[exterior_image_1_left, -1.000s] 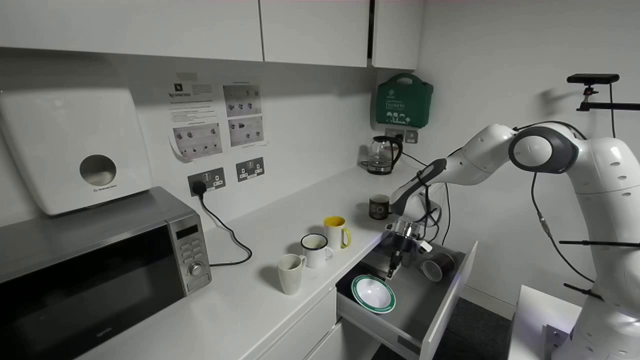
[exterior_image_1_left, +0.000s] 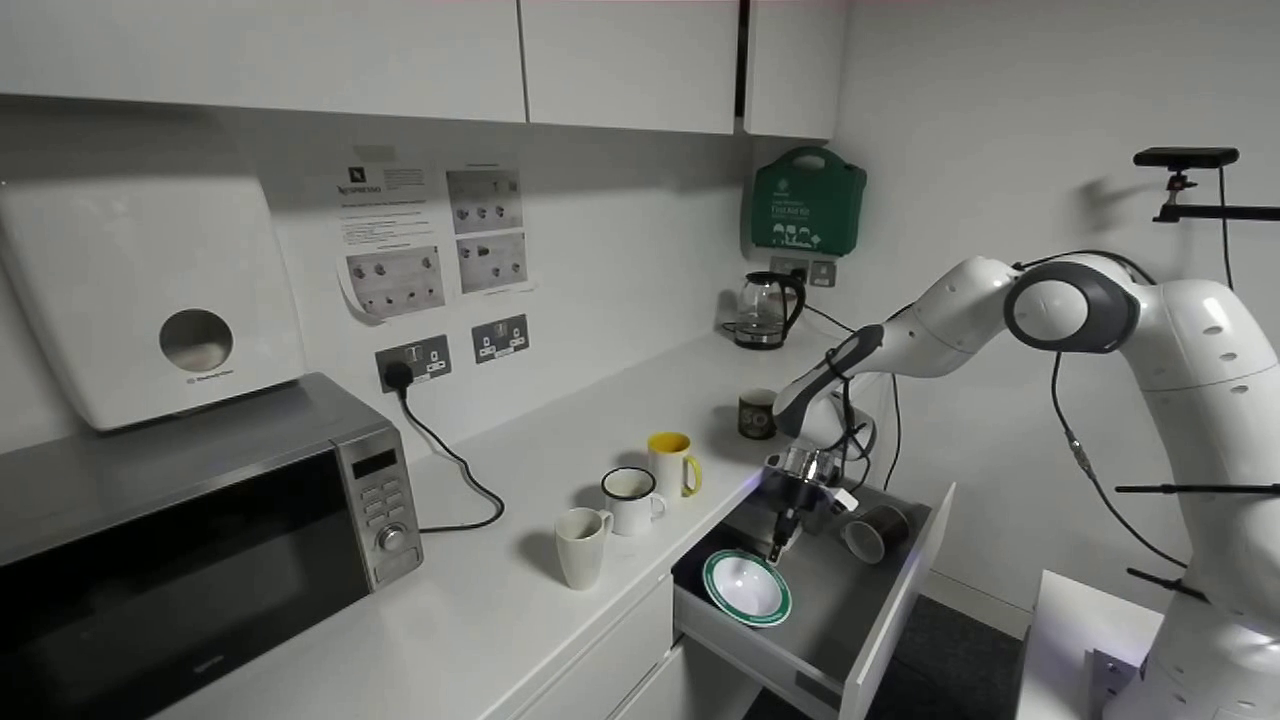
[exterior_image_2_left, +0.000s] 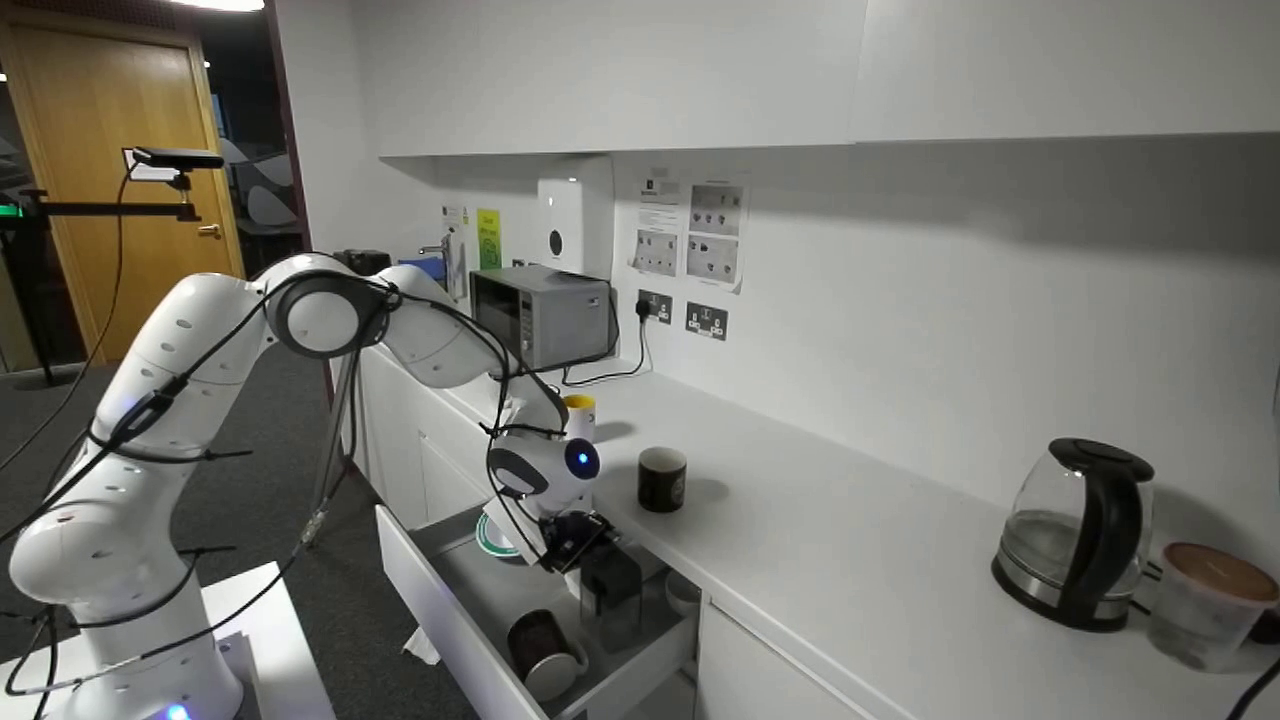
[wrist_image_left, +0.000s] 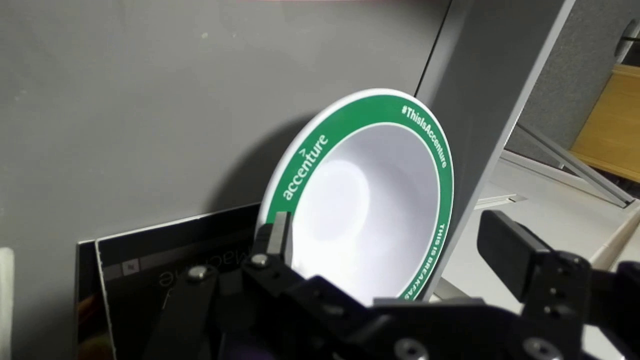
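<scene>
A white bowl (exterior_image_1_left: 749, 587) with a green lettered rim sits tilted at one end of the open drawer (exterior_image_1_left: 828, 606), by the drawer's side wall. In the wrist view the bowl (wrist_image_left: 366, 204) fills the middle, hollow and empty. My gripper is open, its fingers (wrist_image_left: 280, 237) spread wide. One finger overlaps the bowl's near-left rim in that view, while the other stands out past the drawer wall. Whether either touches the bowl I cannot tell. From outside, the gripper (exterior_image_1_left: 774, 556) points down into the drawer just beside the bowl.
A dark mug (exterior_image_1_left: 876, 533) lies on its side in the drawer, and a dark box (wrist_image_left: 180, 270) lies near the bowl. On the counter stand a yellow-lined mug (exterior_image_1_left: 671, 461), a white mug (exterior_image_1_left: 631, 499), a tall cup (exterior_image_1_left: 582, 548), a black mug (exterior_image_1_left: 757, 414) and a kettle (exterior_image_1_left: 763, 310).
My gripper has shifted slightly down and left in exterior view 1, nearer the bowl. The bowl and mugs have not visibly moved.
</scene>
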